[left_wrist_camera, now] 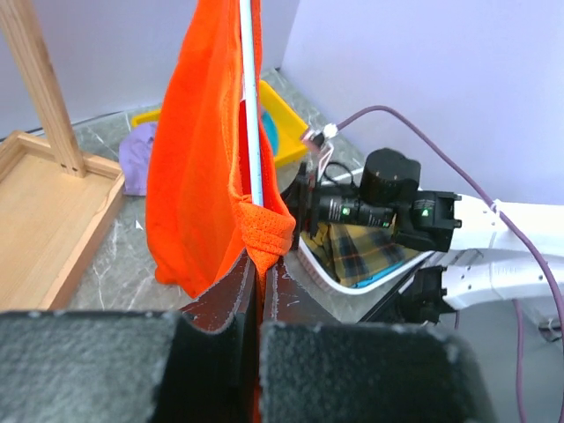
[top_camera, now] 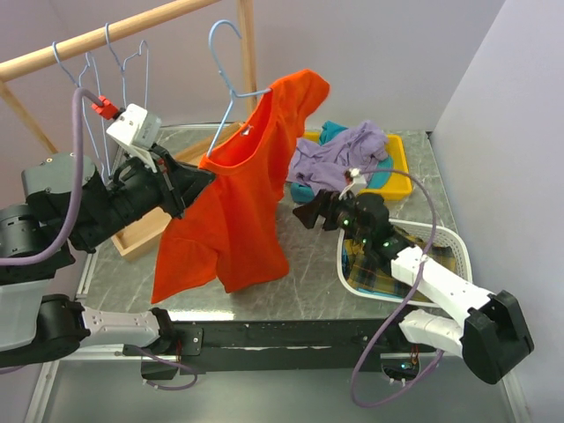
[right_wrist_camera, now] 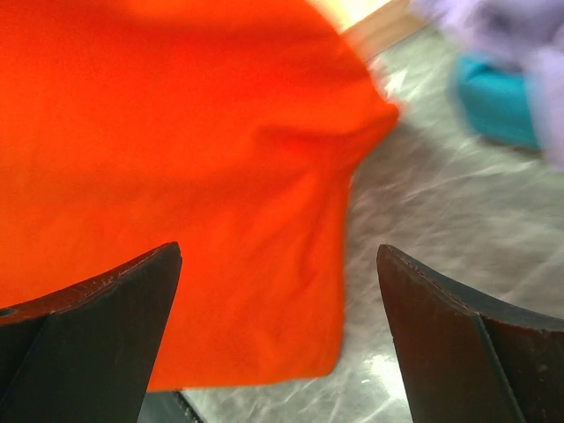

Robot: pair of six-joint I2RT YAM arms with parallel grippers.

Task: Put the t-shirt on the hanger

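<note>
An orange t-shirt [top_camera: 233, 225] hangs in the air on a light blue hanger [top_camera: 231, 92], whose hook points up near the rack. Both hanger arms run into the neck opening. My left gripper [top_camera: 199, 176] is shut on the shirt's shoulder near the collar; in the left wrist view the hanger arm [left_wrist_camera: 250, 106] enters the cloth bunched just above the fingertips [left_wrist_camera: 238, 295]. My right gripper [top_camera: 310, 214] stands open to the right of the shirt. In the right wrist view nothing lies between its fingers, with the shirt beyond them.
A wooden rack bar [top_camera: 132, 33] carries several empty hangers at the upper left. Behind lies a yellow bin [top_camera: 401, 176] with purple cloth [top_camera: 344, 154]. A white basket [top_camera: 465, 269] with plaid cloth sits beneath my right arm. Grey counter shows in the middle.
</note>
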